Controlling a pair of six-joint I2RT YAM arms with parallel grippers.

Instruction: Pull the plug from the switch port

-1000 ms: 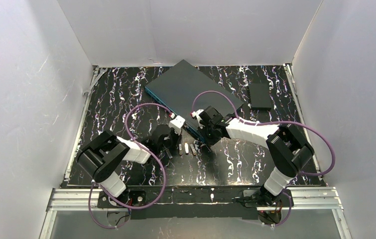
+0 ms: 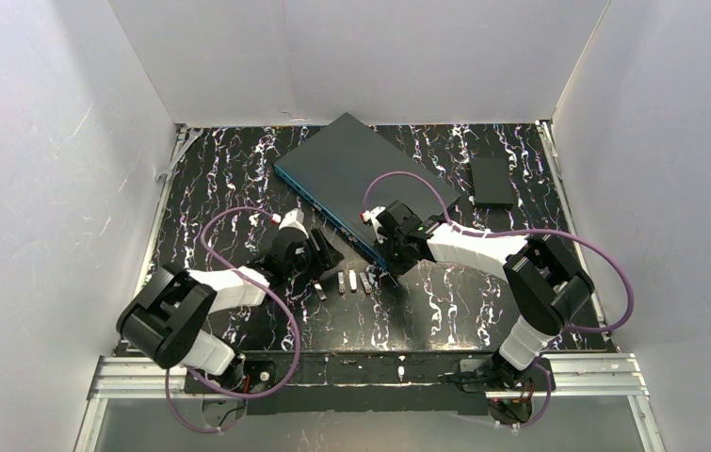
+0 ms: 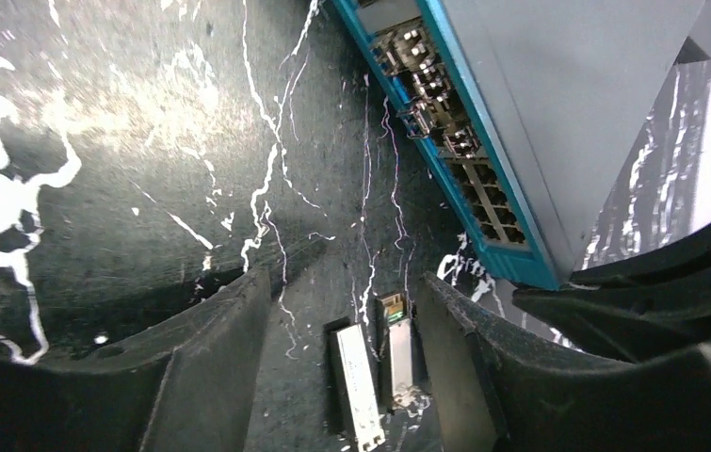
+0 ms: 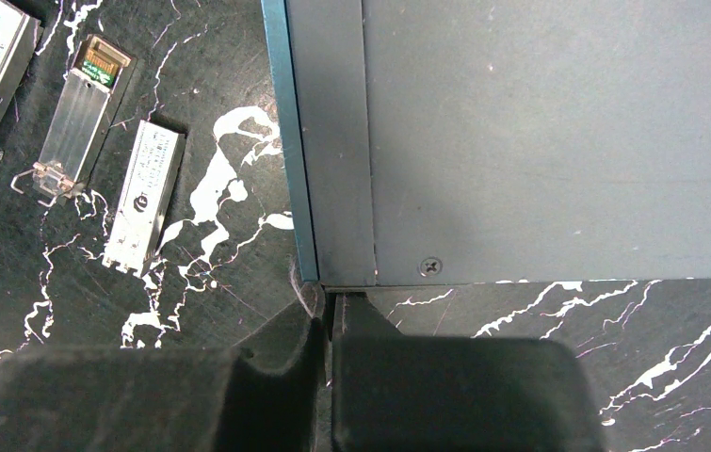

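The dark switch (image 2: 356, 169) lies slanted on the table, its blue front edge facing my left arm. In the left wrist view its port row (image 3: 427, 85) shows metal pieces inside, with one metal latch (image 3: 417, 121) jutting from the lower edge; whether it belongs to a plug is unclear. My left gripper is open in front of the ports, nothing between its fingers, with loose plugs visible beyond the gap. At the switch's near corner, my right gripper is shut, apparently on that corner; the gripped part is mostly hidden.
Several loose metal plugs lie on the table before the switch, among them a white-labelled one (image 4: 147, 193) and one with bare contacts (image 4: 83, 118). A black box (image 2: 492, 182) rests at the back right. Purple cables (image 2: 605, 259) arch over both arms. Left of the switch, the marbled table is clear.
My left gripper has swung left, away from the switch's front, and tilted so its fingers show from above. The right arm and the switch have stayed put.
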